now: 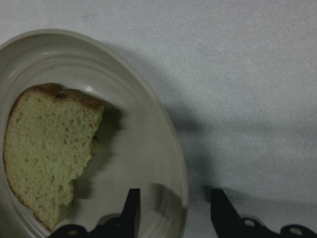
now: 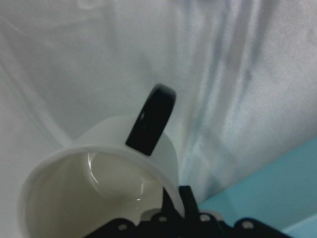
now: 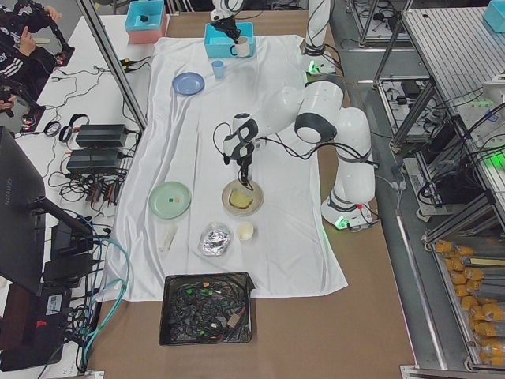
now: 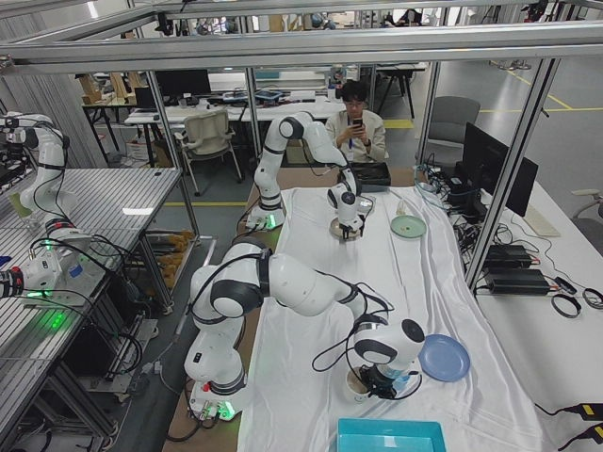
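A beige plate (image 3: 253, 198) holds a slice of bread (image 1: 47, 144). My left gripper is open above the plate's rim, one finger on each side. In the right wrist view my right gripper grips the rim of a white mug (image 2: 74, 188) with a dark handle; in the left camera view this mug is beside a blue tray (image 3: 217, 43) at the back.
A blue plate (image 3: 188, 84) and a blue cup (image 3: 218, 69) lie near the right arm. A green plate (image 3: 170, 200), a foil item (image 3: 215, 239), a small cream cup (image 3: 245, 232) and a black tray (image 3: 207, 337) are nearer the left arm.
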